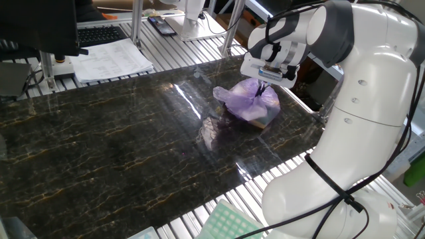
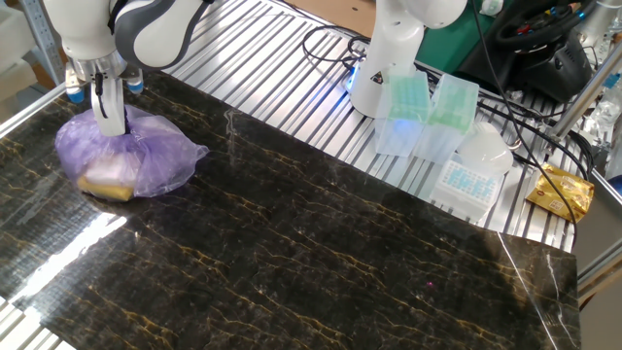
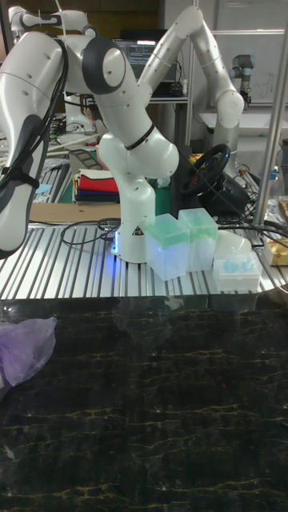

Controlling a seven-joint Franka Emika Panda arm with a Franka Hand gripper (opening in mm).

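Observation:
A translucent purple plastic bag (image 1: 251, 103) with something yellowish and pale inside rests on the dark marble-patterned tabletop, near its right edge in exterior view 1. The same bag (image 2: 146, 156) lies at the left in exterior view 2, its loose end spread toward the table's middle. My gripper (image 1: 261, 89) points down at the top of the bag, its dark fingertips against or within the film. Folds of plastic and the white hand partly cover the fingers, so how far apart they stand cannot be made out. Exterior view 3 catches only part of the bag (image 3: 26, 348).
Most of the tabletop (image 2: 321, 262) is bare and shiny. Beyond its edge, on the slatted metal surface, stand clear boxes with green lids (image 2: 409, 102), a white tip box (image 2: 466, 190) and a gold packet (image 2: 562, 192). Papers (image 1: 109, 61) lie behind the table.

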